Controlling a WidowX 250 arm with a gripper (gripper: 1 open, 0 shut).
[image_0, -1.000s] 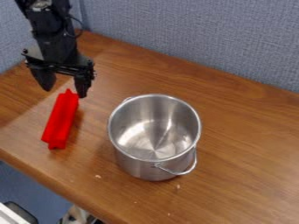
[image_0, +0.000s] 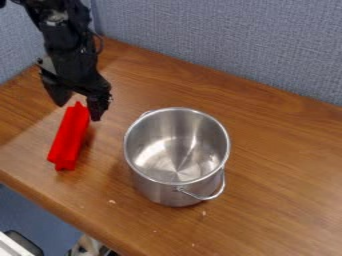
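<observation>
My black gripper (image_0: 78, 98) hangs over the left part of the table, fingers spread open with nothing between them, at the far end of a red elongated object (image_0: 68, 140). That object lies on the wood, pointing from near left toward the back. A steel pot (image_0: 175, 150) with a wire handle stands to its right, empty.
The wooden table (image_0: 278, 180) is clear to the right and at the back. Grey padded walls (image_0: 241, 40) bound it behind. Its front left edge drops to a blue floor area.
My gripper has come lower and slightly toward the red object. The red object and the pot have not moved.
</observation>
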